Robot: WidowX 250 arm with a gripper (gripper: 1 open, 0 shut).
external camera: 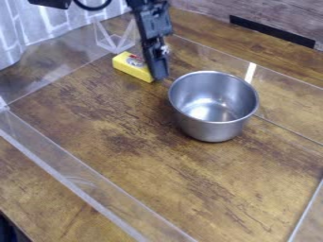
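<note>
My gripper (154,68) reaches down from the top of the camera view and is shut, with nothing visible between its fingers. Its tip is over the right part of a yellow box (128,64) with a red-and-white label, which lies on the wooden table and is partly hidden by it. A steel bowl (213,106) stands to the right, close by.
The wooden table (127,180) is bare in the front half. Clear plastic walls run along the left side and the right edge. A pale curtain or wrap (32,28) is at the back left.
</note>
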